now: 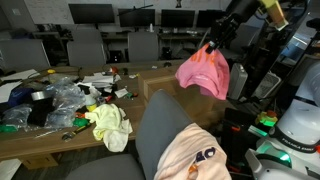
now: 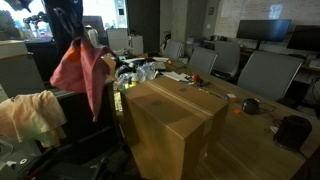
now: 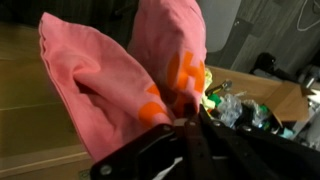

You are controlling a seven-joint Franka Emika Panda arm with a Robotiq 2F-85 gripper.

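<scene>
A pink cloth with orange lettering (image 1: pixel 204 72) hangs in the air, pinched at its top by my gripper (image 1: pixel 210 46). In exterior view 2 the pink cloth (image 2: pixel 80 72) dangles left of the large cardboard box (image 2: pixel 165 125). Up close in the wrist view, the cloth (image 3: pixel 110 75) fills much of the picture, and my dark fingers (image 3: pixel 190 140) meet its lower part. The fingertips are partly covered by fabric. Another pale pink towel (image 1: pixel 192 155) lies draped over a grey chair at the front, and a yellowish cloth (image 1: pixel 110 127) lies on the table.
The grey chair back (image 1: pixel 165 125) stands near the front, below the hanging cloth. Tools, bags and other clutter (image 1: pixel 65 103) cover the left of the table (image 1: pixel 40 145). Monitors (image 1: pixel 137 18) and more chairs line the back.
</scene>
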